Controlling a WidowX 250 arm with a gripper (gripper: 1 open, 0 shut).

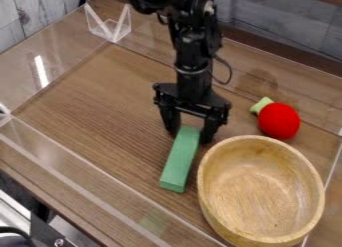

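My black gripper (191,119) is lowered at the middle of the table, over the upper end of a green bar (178,166), which lies lengthwise toward the front. Its fingers are dark and small in view, so I cannot tell whether they are open or shut, or touching the bar.
A large tan bowl (261,191) sits at the front right, just beside the bar. A red ball-like object (278,120) with a pale green piece lies at the right. The left of the wooden table (80,121) is clear.
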